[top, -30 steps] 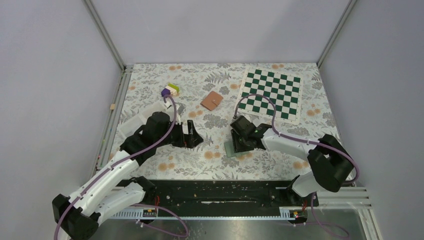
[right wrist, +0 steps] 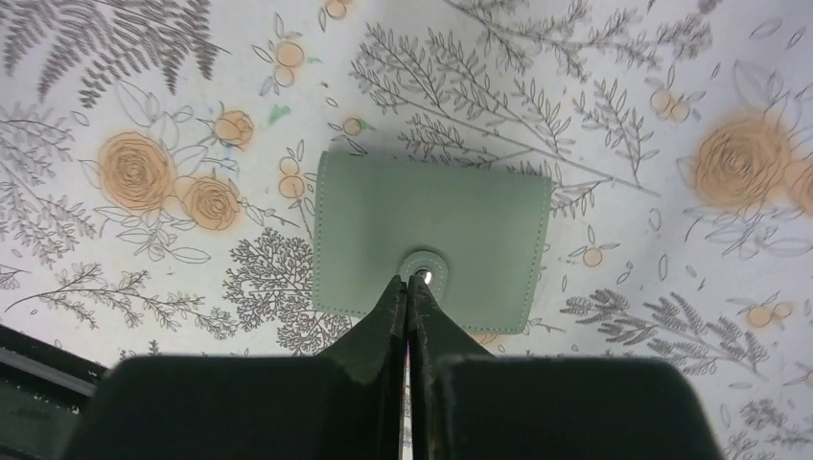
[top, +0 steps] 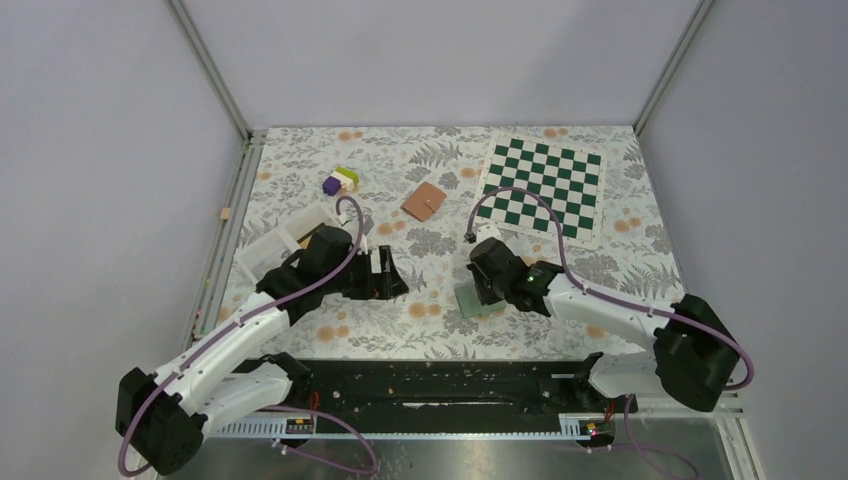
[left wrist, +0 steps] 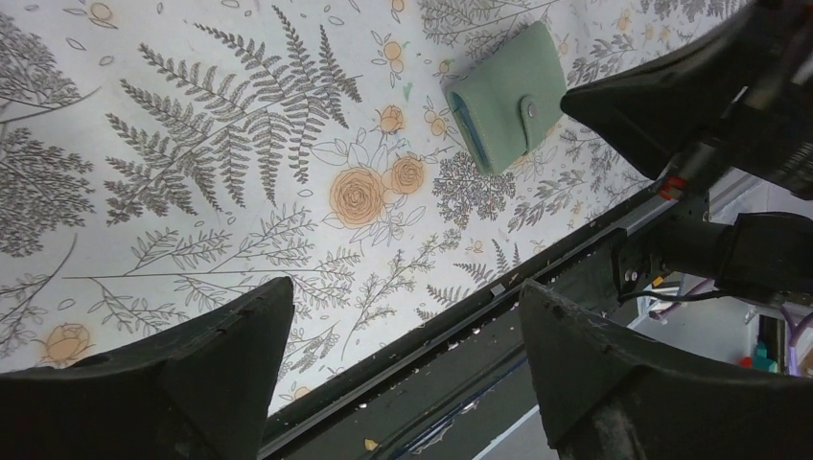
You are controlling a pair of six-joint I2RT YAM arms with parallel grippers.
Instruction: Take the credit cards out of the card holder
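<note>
The green card holder lies flat on the patterned tabletop, its snap strap fastened. In the left wrist view the card holder shows blue at one edge; any cards inside are hidden. My right gripper is shut above the snap, with its fingertips pressed together and the strap outside them. Seen from the top, my right arm covers part of the card holder. Wide apart, the fingers of my left gripper have nothing between them; this gripper stands left of the card holder.
A brown wallet lies further back. Behind the right arm is a green-and-white chessboard. A white divided tray sits beside the left arm, with a small colourful object behind it. Between the two grippers the table is clear.
My right gripper was open a second ago and is now shut. It has risen and moved right. Its fingers missed the strap of the card holder and closed on nothing. The strap remains fastened. The left gripper shifted slightly.
</note>
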